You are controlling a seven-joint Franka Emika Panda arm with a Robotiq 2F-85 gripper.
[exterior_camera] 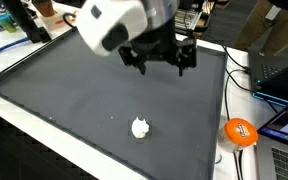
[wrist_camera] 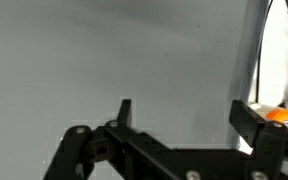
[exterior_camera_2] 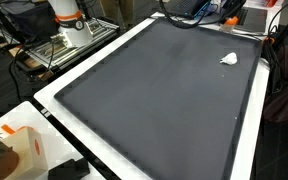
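Note:
A small crumpled white thing (exterior_camera: 140, 128) lies on the dark grey mat (exterior_camera: 79, 85); exterior view 2 shows the same white thing (exterior_camera_2: 229, 58) near the far right corner of the mat. Above the mat, in exterior view 1, my gripper (exterior_camera: 161, 69) points down and stands apart from it. Seen from the wrist, the open gripper has its fingers wide apart with only bare grey mat between them and the container's orange lid beyond the right one. The white thing is outside the wrist view.
An orange-topped container (exterior_camera: 238, 133) stands on the white table margin beside the mat, with a black cable near it. Laptops (exterior_camera: 279, 80) lie along the right side. Most of the mat (exterior_camera_2: 154, 100) is bare.

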